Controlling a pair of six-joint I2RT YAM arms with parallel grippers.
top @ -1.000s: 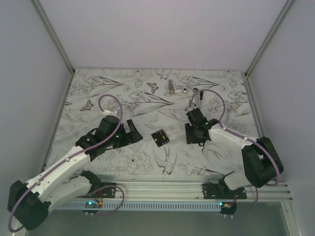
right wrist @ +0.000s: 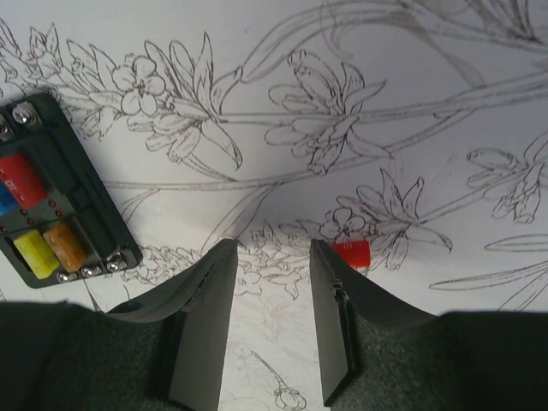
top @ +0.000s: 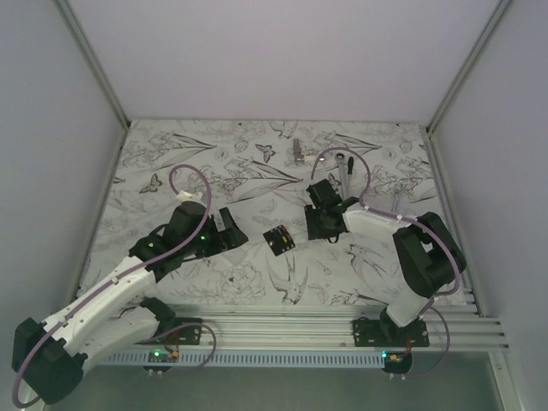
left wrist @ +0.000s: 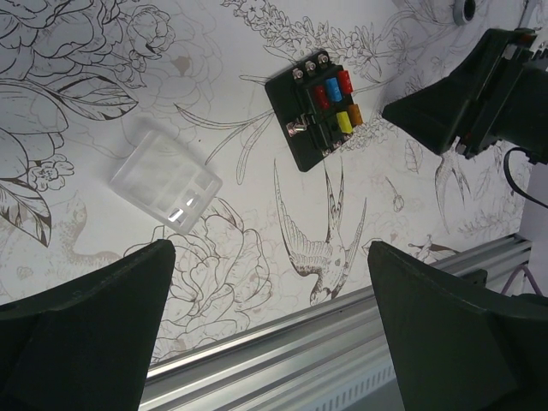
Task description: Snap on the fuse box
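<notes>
The black fuse box with coloured fuses lies on the table between my arms; it shows at the left of the right wrist view (right wrist: 77, 197). A clear plastic cover (left wrist: 167, 180) lies left of it in the left wrist view. My left gripper (top: 229, 227) stands open left of the box, its fingers empty. My right gripper is open, low over the table right of the box, with a small red piece (right wrist: 351, 253) beside its right fingertip.
Several tools (top: 342, 171) lie at the back right of the table. The rear middle is mostly clear.
My right gripper has moved leftward and slightly toward the back, closer to the fuse box. The left arm has stayed where it was.
</notes>
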